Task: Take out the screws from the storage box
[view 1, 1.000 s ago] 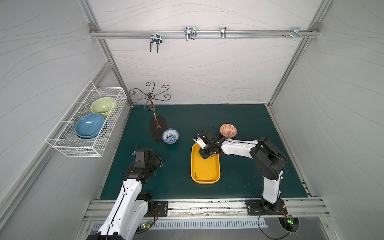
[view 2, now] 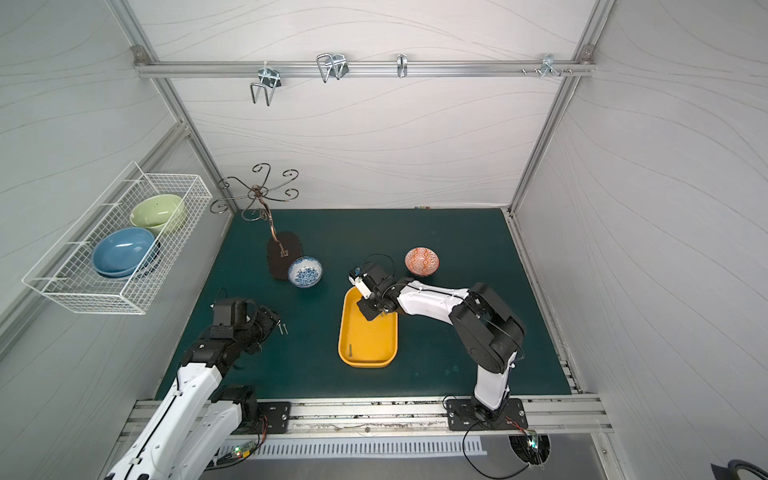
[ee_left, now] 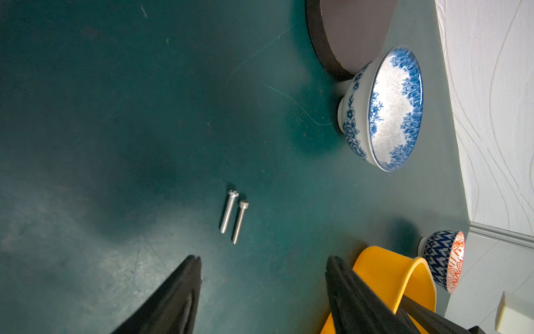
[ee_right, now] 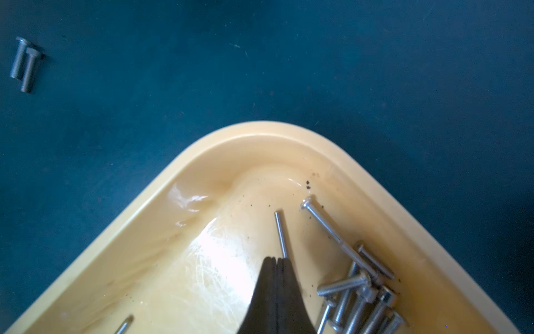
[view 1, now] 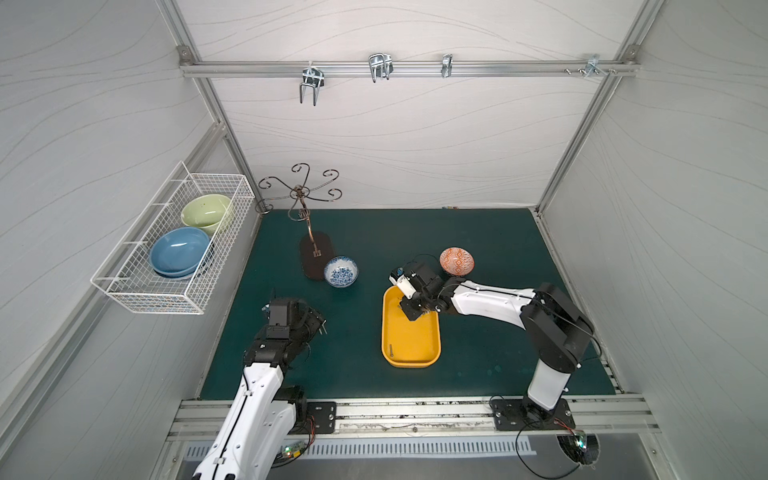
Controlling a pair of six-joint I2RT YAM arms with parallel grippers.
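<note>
The yellow storage box [view 1: 411,340] lies on the green table. In the right wrist view several silver screws [ee_right: 361,300] are heaped in one end of it, and a thin screw [ee_right: 281,233] lies on the box floor. My right gripper is over the box, shut, its tips overlapping that thin screw in view; nothing shows between them. Two loose screws [ee_left: 233,216] lie side by side on the table. Above and just short of them, my left gripper stands open and empty. In the top views the right arm hides part of the box.
A blue-and-white bowl [view 1: 341,272] sits by the metal stand's dark base [view 1: 317,256]. Behind the right arm is an orange bowl [view 1: 457,261]. A wire basket [view 1: 192,297] with dishes hangs at left. Table between the left gripper and the box is clear except for the two loose screws.
The right arm's elbow and forearm have shifted to the right, and its gripper has moved slightly right over the box. The left gripper stays where it was.
</note>
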